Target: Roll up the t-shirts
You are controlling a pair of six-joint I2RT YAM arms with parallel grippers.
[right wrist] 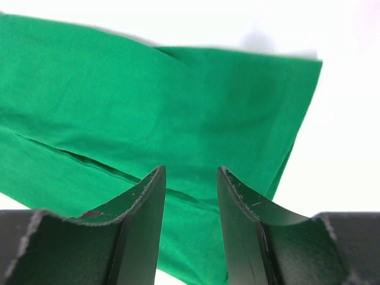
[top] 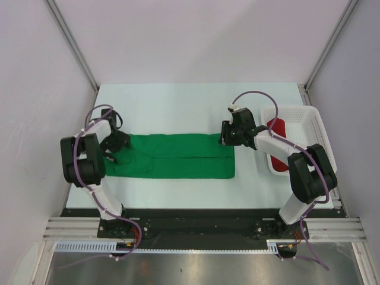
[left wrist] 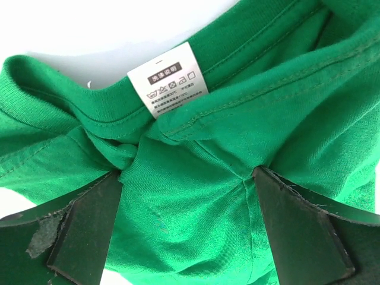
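A green t-shirt (top: 178,146) lies folded into a long strip across the white table, a lengthwise seam line along its middle. Over its left end is my left gripper (top: 116,148); in the left wrist view that gripper stands open, its fingertips down against rumpled green fabric. A white care label (left wrist: 168,79) shows on the collar end there. Above the right end, my right gripper (top: 225,140) has its fingers apart; the right wrist view shows the gripper over flat green cloth (right wrist: 178,113) with nothing between its fingers.
A white basket (top: 312,127) stands at the right with a rolled red cloth (top: 278,146) inside, partly behind the right arm. Bare white table (top: 190,107) lies behind the shirt, and a clear strip runs in front of it.
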